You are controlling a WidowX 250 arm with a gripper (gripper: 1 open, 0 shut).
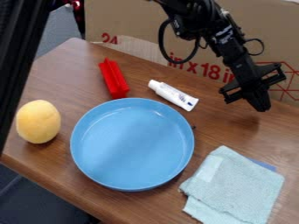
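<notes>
The black arm reaches down from the top, its gripper [260,98] low over the wooden table at the right, beside the cardboard and behind the folded light-blue cloth [233,185]. The gripper looks shut, and I see nothing held in it. A white tube [173,94] lies left of it. A red object [114,79] rests at the back left. A blue plate [132,144] fills the middle, and a yellow potato-like object [38,122] sits at the left.
A cardboard sheet [140,35] stands along the back. The table [233,136] is bare between the gripper and the cloth. The table's edge runs along the lower left.
</notes>
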